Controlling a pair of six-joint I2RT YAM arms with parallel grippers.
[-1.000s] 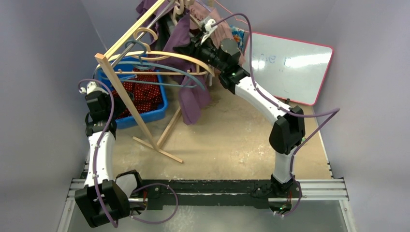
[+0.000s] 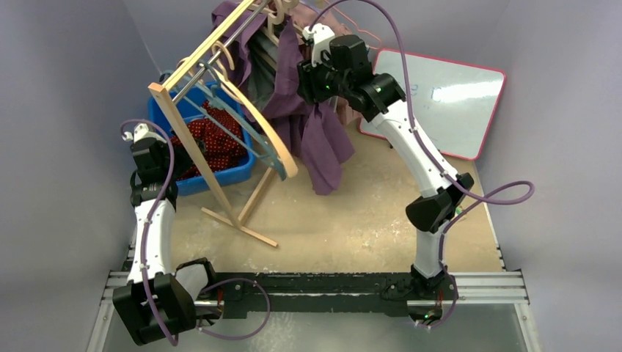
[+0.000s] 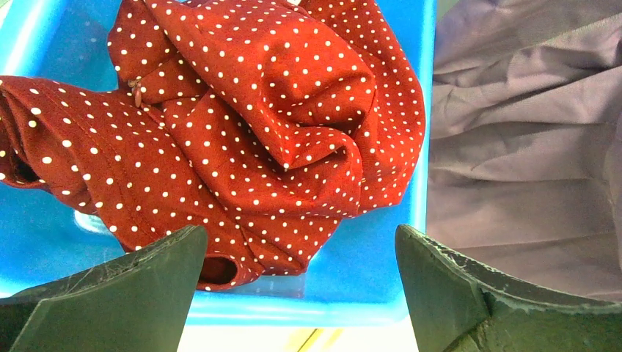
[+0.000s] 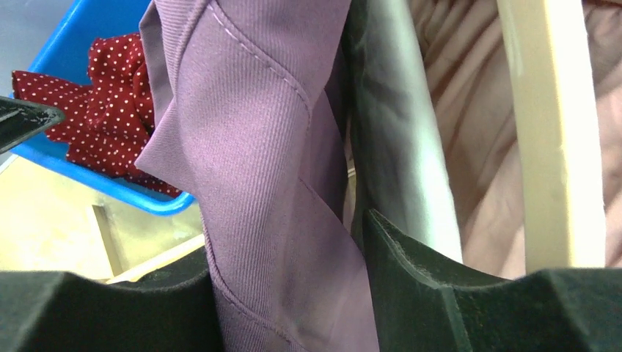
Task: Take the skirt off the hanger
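Observation:
A purple garment (image 2: 327, 150) hangs from the rack among other clothes, its lower part draped over the board. My right gripper (image 2: 312, 84) is at its upper part; in the right wrist view the purple cloth (image 4: 257, 125) lies between the two fingers of the part-open gripper, and whether it is gripped is unclear. My left gripper stands open above the blue bin (image 3: 422, 147), over red polka-dot cloth (image 3: 257, 125), with nothing held.
The wooden rack (image 2: 191, 143) carries several bare hangers (image 2: 279, 147) near its front. A whiteboard (image 2: 455, 110) lies at the back right. The board's front middle (image 2: 337, 235) is clear.
My right gripper has moved toward the back right and turned, and the lower purple cloth has shifted right with it. The front hangers have swung to a steeper slant. The left arm is still.

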